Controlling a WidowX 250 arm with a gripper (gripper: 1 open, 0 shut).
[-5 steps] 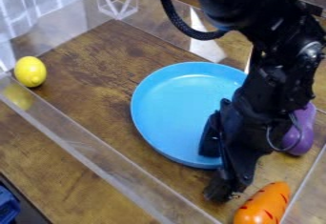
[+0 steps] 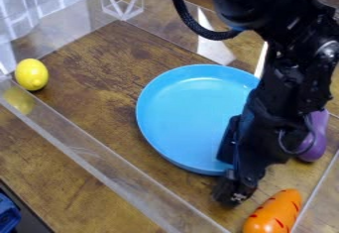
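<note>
My black gripper (image 2: 236, 177) points down at the right edge of the blue plate (image 2: 185, 113), low over the wooden surface. An orange carrot toy (image 2: 275, 212) lies just in front of it at the bottom right. A purple object (image 2: 314, 140) sits behind the gripper on the right, partly hidden by it. The gripper is open; whatever may be between its fingers is hard to make out.
A yellow lemon (image 2: 31, 73) lies at the left near a clear plastic wall. The wooden floor (image 2: 93, 98) left of the plate is bare. A blue object sits outside the wall at the bottom left.
The arm and gripper have shifted very slightly near the plate's edge; the plate, carrot and lemon look unmoved.
</note>
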